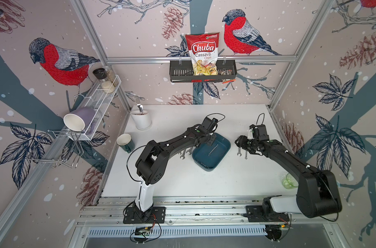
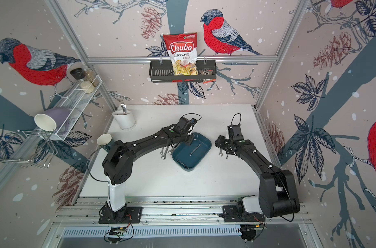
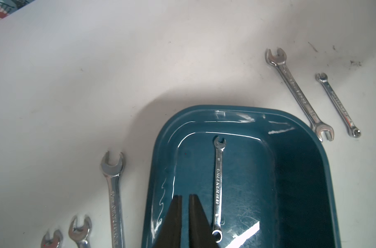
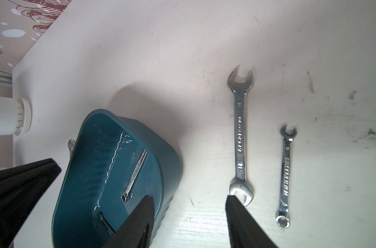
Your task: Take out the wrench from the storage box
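Observation:
A silver wrench lies inside the teal storage box, with a second, darker piece (image 4: pixel 105 223) low in the box in the right wrist view. My left gripper hangs over the box, left of that wrench, its fingers slightly apart with nothing seen between them. My right gripper is open beside the box on the right, pointing down over bare table, with nothing between its fingertips.
Several wrenches lie left of the box (image 3: pixel 114 194), and two lie right of it (image 4: pixel 240 136). A mug (image 1: pixel 125 142) and a white utensil holder (image 1: pixel 140 121) stand at the left. The front of the table (image 1: pixel 237 181) is clear but for a green glass at the right.

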